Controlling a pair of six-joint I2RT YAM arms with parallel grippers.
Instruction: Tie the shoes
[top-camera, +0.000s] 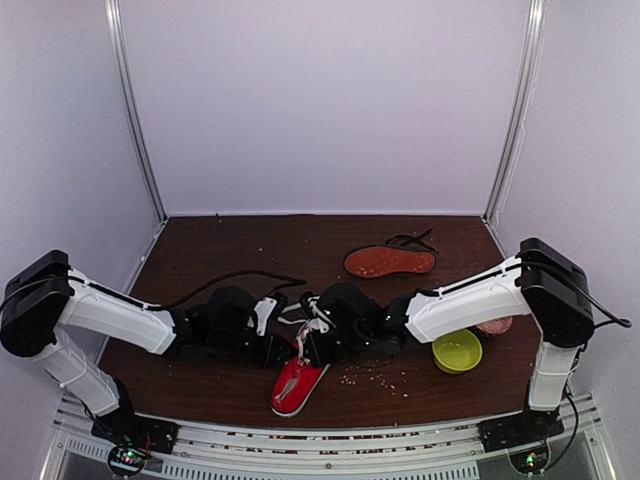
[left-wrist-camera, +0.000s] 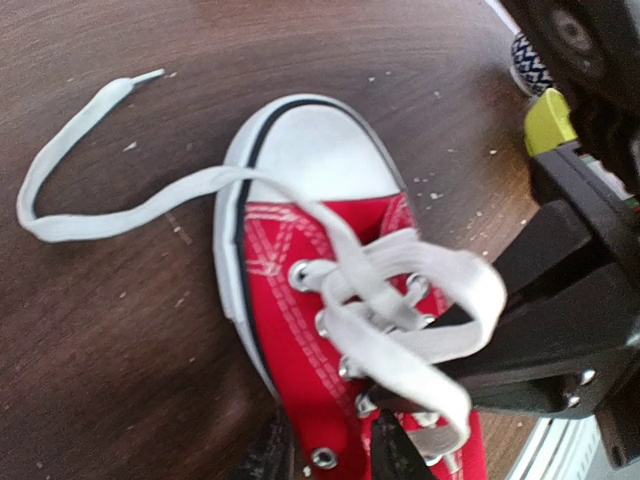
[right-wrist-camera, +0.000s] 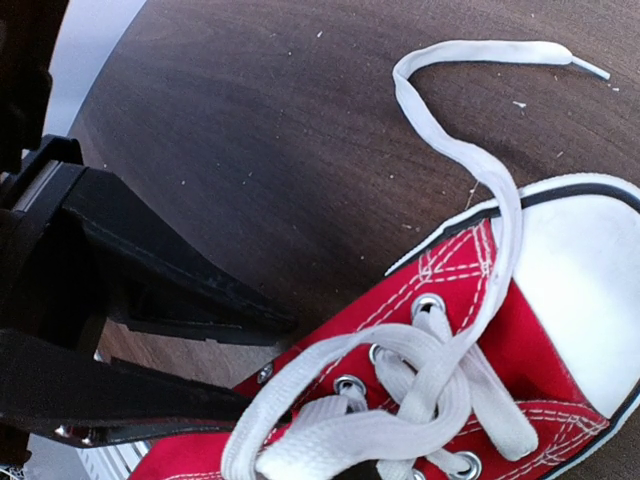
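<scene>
A red sneaker (top-camera: 296, 386) stands on the table with its white toe cap (left-wrist-camera: 325, 155) pointing to the back. Its white lace (left-wrist-camera: 130, 215) runs off over the table, the tip free on the wood. More lace forms a loop (right-wrist-camera: 330, 430) above the eyelets. My right gripper (top-camera: 318, 352) reaches over the shoe from the right; the loop passes round its fingers (left-wrist-camera: 545, 340), which are shut, their tips hidden by lace. My left gripper is low over the red upper, part open, its fingertips apart. No lace shows pinched in it.
A second red shoe (top-camera: 390, 262) with dark laces lies sole up at the back right. A yellow-green bowl (top-camera: 457, 352) sits near the right arm, a pinkish patterned bowl (top-camera: 494, 326) behind it. The table's back left is clear.
</scene>
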